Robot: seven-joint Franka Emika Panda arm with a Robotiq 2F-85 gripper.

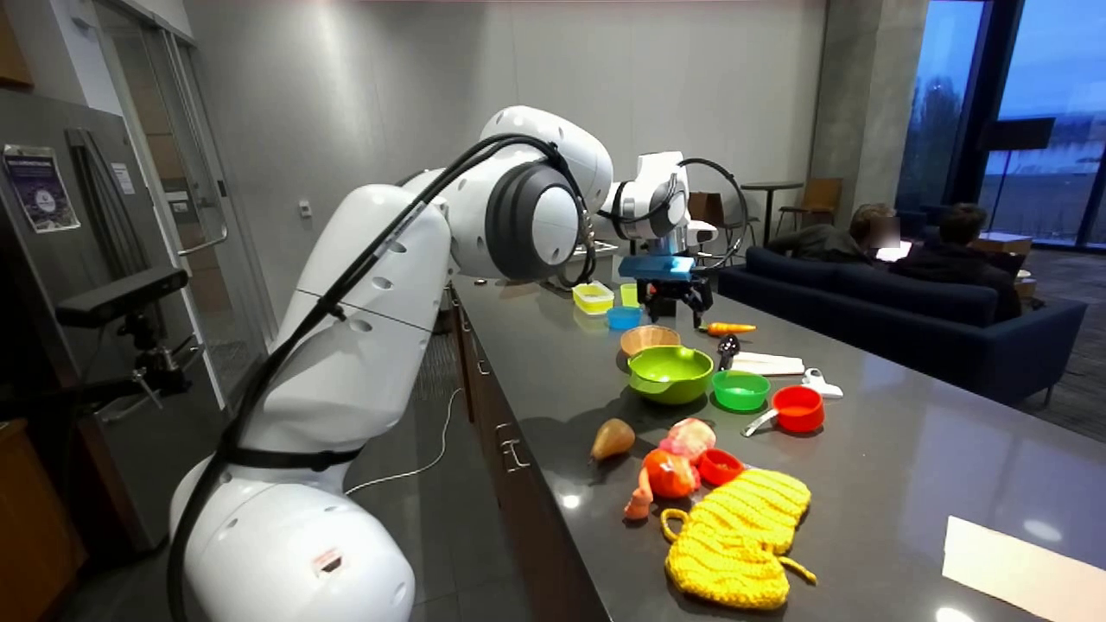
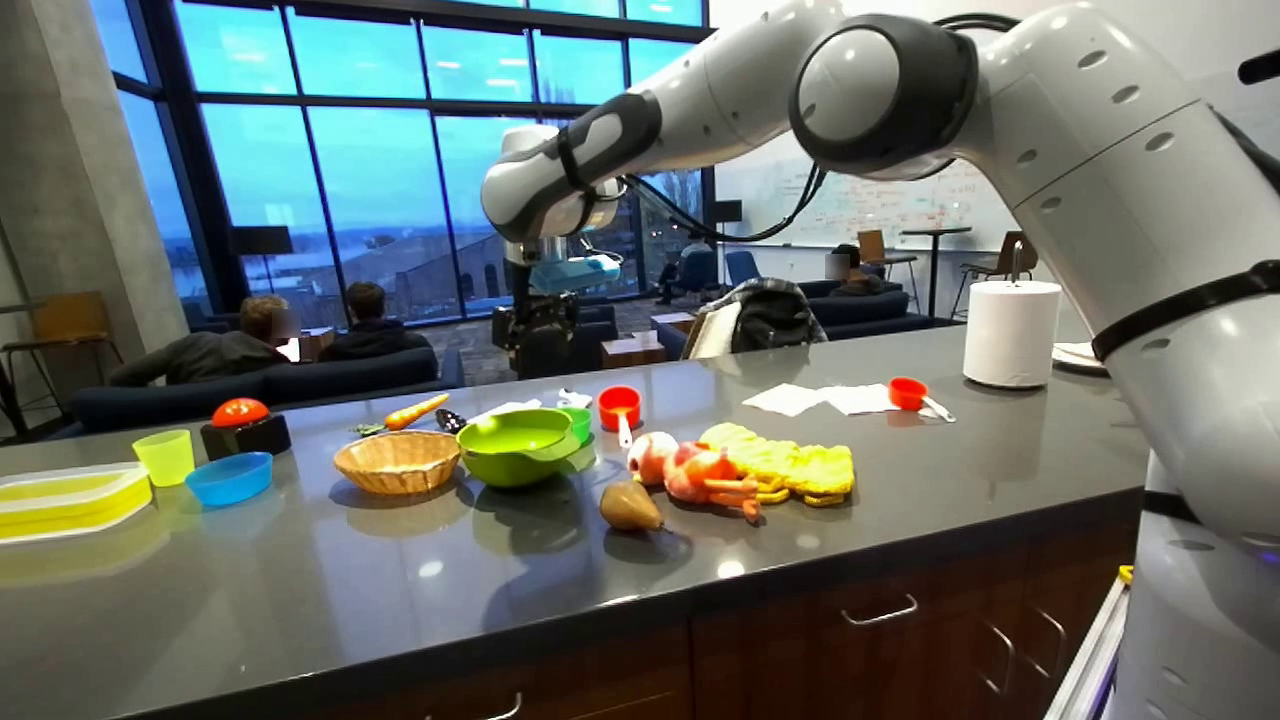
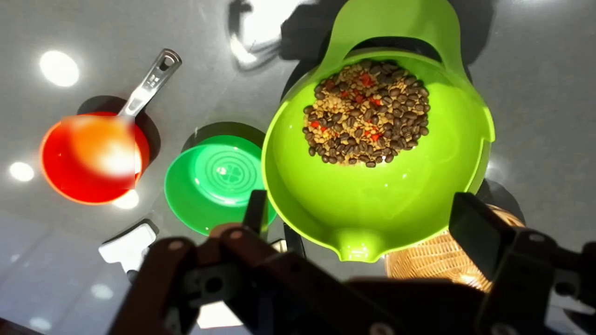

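My gripper is open, with its two black fingers wide apart and nothing held between them. Beneath it in the wrist view lies a lime-green bowl (image 3: 385,195) with a handle and a spout; coffee beans (image 3: 399,106) mixed with tan and red bits cover part of its bottom. A green bowl (image 3: 223,173) stands beside it, partly behind one finger, and a red measuring cup (image 3: 84,162) with a metal handle is farther left. Part of a wicker basket (image 3: 436,262) shows under the other finger. In exterior view 2 the gripper (image 2: 534,348) hangs above counter height.
A pear (image 1: 613,439), a yellow knitted cloth (image 1: 736,539) and a small red cup (image 1: 720,466) lie on the near counter. Beyond the basket are a carrot (image 2: 416,412), a blue bowl (image 2: 230,479) and a yellow-green cup (image 2: 166,457). The counter's front strip is clear.
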